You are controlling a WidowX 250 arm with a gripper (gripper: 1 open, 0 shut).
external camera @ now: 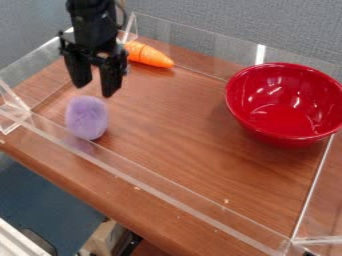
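The black gripper hangs at the upper left, above the purple fuzzy oval, its fingers apart with nothing visible between them. Behind it and to its right an orange toy carrot lies near the back wall. A large glossy red bowl stands at the right.
Clear low walls border the wooden surface on its sides. The middle and front of the surface are clear.
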